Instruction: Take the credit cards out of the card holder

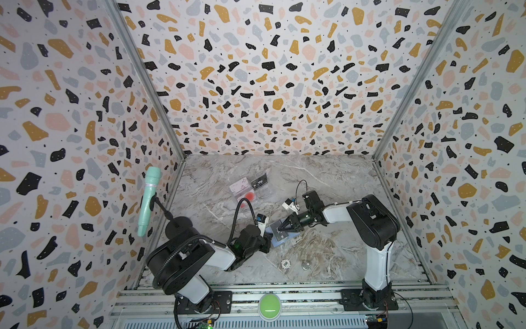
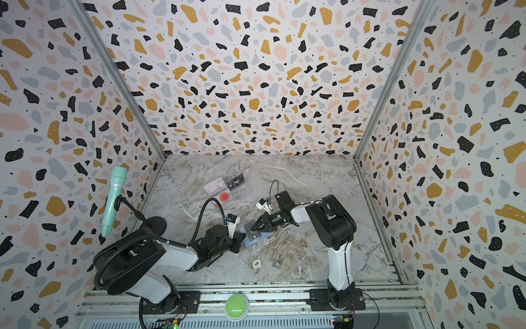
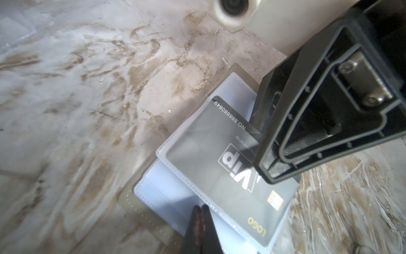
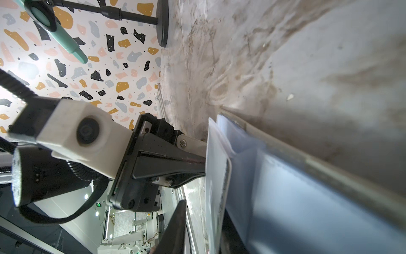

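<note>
The card holder [image 3: 146, 194] lies open on the table, its clear sleeve pages fanned. A dark grey VIP card [image 3: 203, 144] sits in the upper sleeve. My left gripper is shut, its tips meeting at that sleeve's stitched edge; whether the edge is pinched cannot be made out. My right gripper is part open in the right wrist view. One of its fingers [image 4: 173, 228] is on the near side of the raised sleeve page [image 4: 217, 177], the other partly hidden behind it. In the left wrist view, a right fingertip reaches over the card.
A pink-patterned card [image 1: 239, 185], a black VIP card [image 1: 259, 181] and a red-marked piece [image 1: 249, 195] lie at the back left. A white disc [image 1: 285, 264] and a small round metal piece [image 1: 305, 266] lie near the front. The table's right side is clear.
</note>
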